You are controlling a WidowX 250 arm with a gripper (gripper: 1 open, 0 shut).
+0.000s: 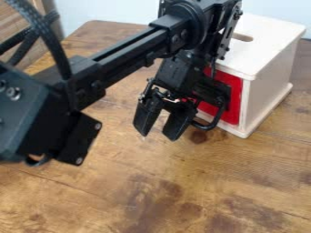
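My black gripper [159, 123] hangs in the middle of the camera view, low over the wooden table, its two fingers apart and angled down. Nothing shows between them. Just behind it, to the right, stands a white box [263, 73] with a red front panel [230, 109], partly hidden by the gripper and arm. The box has a slot in its top.
The wooden table [158, 196] is bare in front of and to the right of the gripper. The bulky arm fills the upper left and left middle of the view.
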